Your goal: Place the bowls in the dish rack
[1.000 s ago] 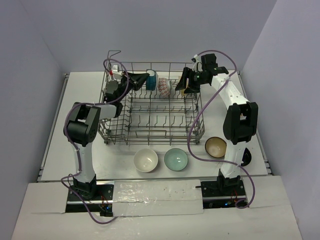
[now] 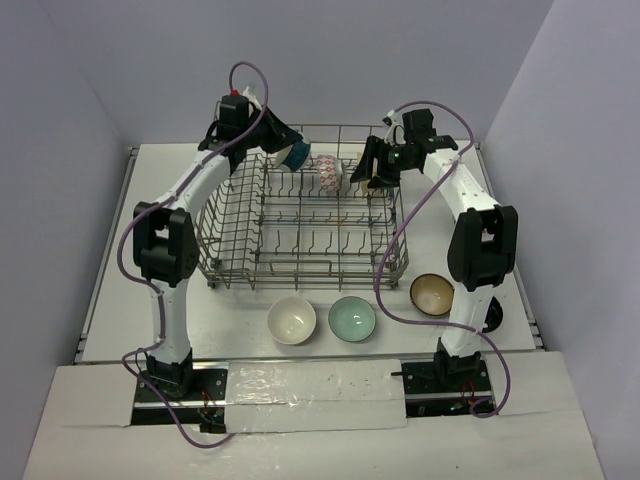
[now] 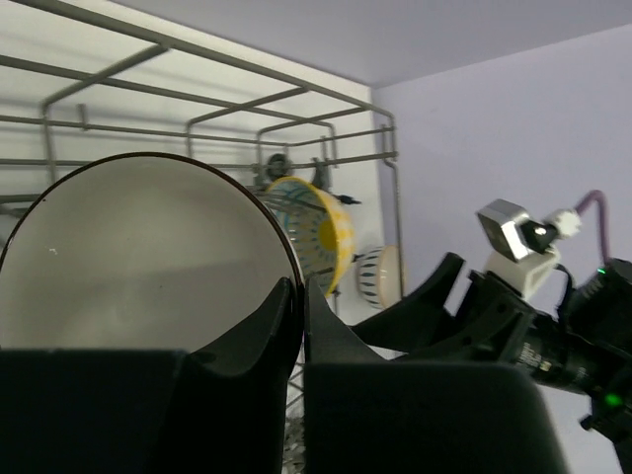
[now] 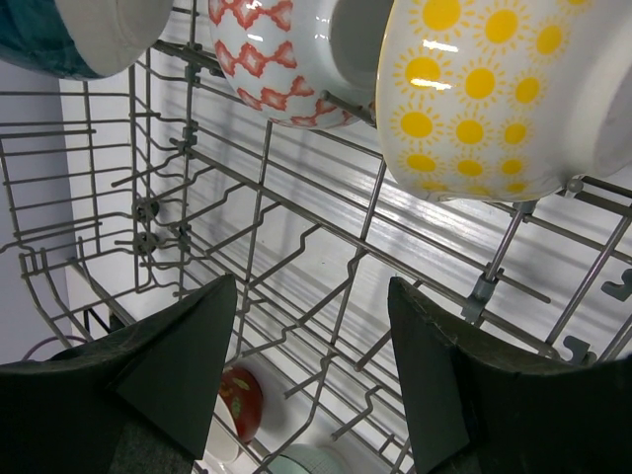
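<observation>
My left gripper point(image 2: 290, 138) is shut on the rim of a blue-and-white bowl point(image 2: 296, 156) at the rack's back left. In the left wrist view, the bowl's pale inside point(image 3: 148, 262) fills much of the left half, its rim pinched between the fingertips. The bowl hangs tilted, left of the red-patterned bowl point(image 2: 329, 172) in the dish rack point(image 2: 330, 284). Over the rack's back right, my right gripper stands open and empty. Just beyond its fingers, the yellow-sun bowl point(image 4: 474, 109) and red-patterned bowl point(image 4: 259, 59) sit on their sides against the tines.
A white bowl point(image 2: 292, 320) and a green bowl point(image 2: 352, 319) rest in front of the rack. To the rack's right is a brown bowl point(image 2: 432, 294), with a dark bowl point(image 2: 494, 316) partly behind the right arm. The rack's middle and front rows are empty.
The left gripper and blue bowl have shifted toward the back; the bowl has turned and now leans, with a wider gap to the red-patterned bowl. The right arm stays still.
</observation>
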